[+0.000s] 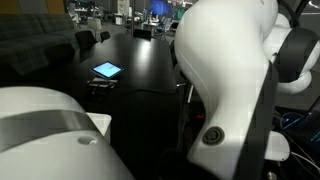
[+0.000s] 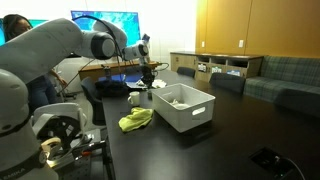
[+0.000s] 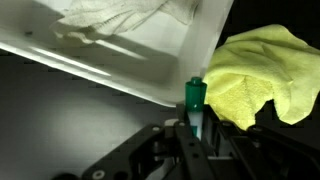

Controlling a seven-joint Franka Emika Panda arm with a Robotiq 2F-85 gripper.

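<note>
In the wrist view, my gripper is shut on a slim marker (image 3: 196,97) with a green end and a pale body. The green end points away from the fingers, near the outer edge of a white box (image 3: 150,92). A whitish cloth (image 3: 130,12) lies inside that box. Beside it, to the right, a crumpled yellow cloth (image 3: 262,70) rests on the dark table. In exterior view 2 the box (image 2: 182,121) stands on the table to the right of the yellow cloth (image 2: 138,118). The arm hides my gripper in exterior view 1.
A white cup (image 2: 134,99) stands near the yellow cloth. Dark chairs (image 2: 293,99) line the table's far side. A lit tablet (image 1: 106,70) lies far along the table. Right of the box, the table (image 2: 240,145) is mostly clear, apart from a small black object (image 2: 272,160).
</note>
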